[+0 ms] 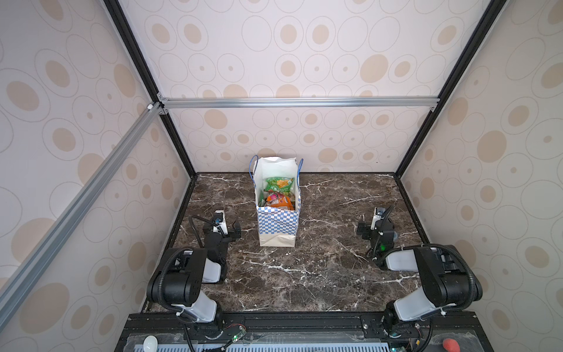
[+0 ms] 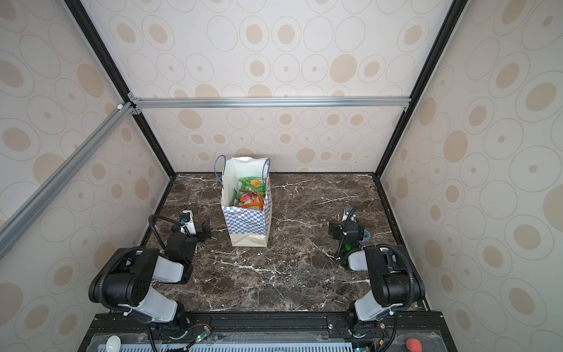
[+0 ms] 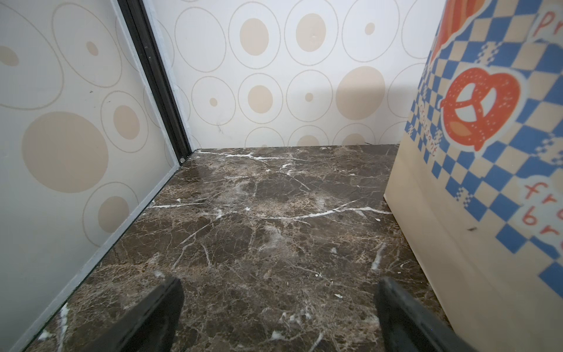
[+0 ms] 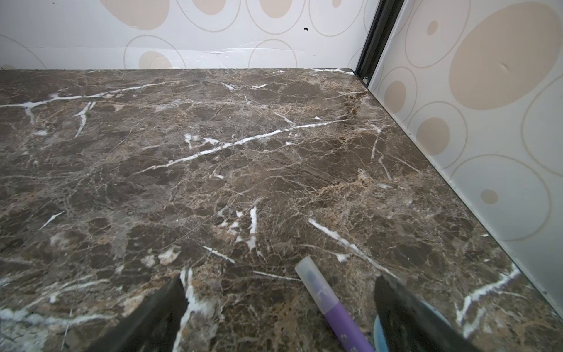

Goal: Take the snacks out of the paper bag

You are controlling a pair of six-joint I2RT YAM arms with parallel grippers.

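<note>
A tall paper bag (image 1: 278,223) with a blue-and-white check pattern and blue handles stands upright, open at the top, left of the table's middle. Inside it lie a green snack packet (image 1: 279,184) and an orange one (image 1: 280,201); anything beneath them is hidden. My left gripper is open and empty, just left of the bag, whose printed side (image 3: 475,146) fills the right of the left wrist view. Far to the right of the bag, my right gripper also stands open with nothing between its fingers.
By the right gripper lie a purple pen-like stick (image 4: 337,316) and a pale blue round item (image 4: 381,334), partly covered by a finger. Bare marble table (image 1: 328,234) stretches between the bag and the right arm. Patterned walls close off the back and sides.
</note>
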